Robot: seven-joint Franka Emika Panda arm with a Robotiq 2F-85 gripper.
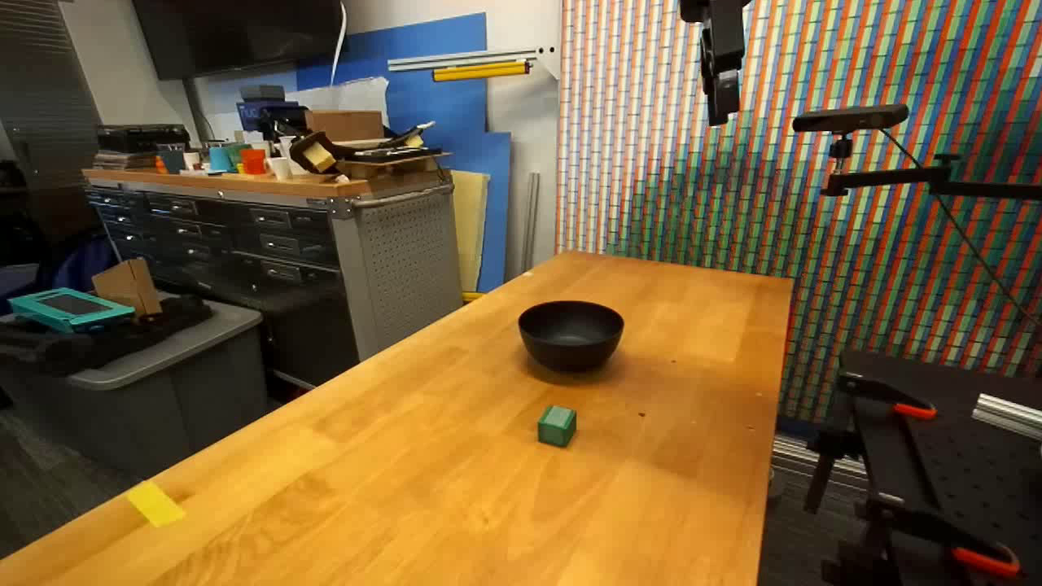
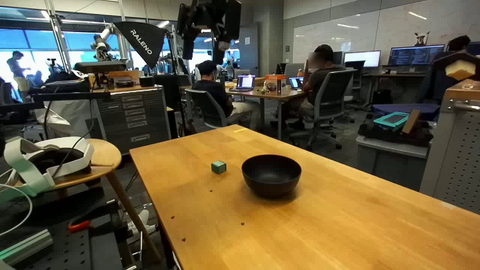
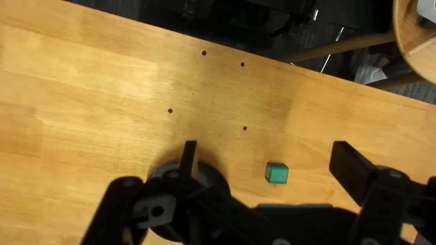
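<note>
A small green cube (image 1: 557,426) rests on the wooden table, apart from a black bowl (image 1: 571,337) that stands upright. From the opposite side, the cube (image 2: 218,167) lies to the left of the bowl (image 2: 271,175), whose visible inside looks empty. High over the table hangs my gripper (image 2: 202,56), open and well clear of both things. In the wrist view my gripper has its fingers spread wide with only air between them; the cube (image 3: 278,173) shows far below, in the gap. Its left finger and body partly cover the bowl (image 3: 214,179) there.
The wooden table (image 1: 410,469) is otherwise mostly bare, with a few small dark holes and a strip of yellow tape (image 1: 155,503) near one edge. A camera on an arm (image 1: 850,119) stands beside the table, and a round stool (image 2: 103,155) is close to its side.
</note>
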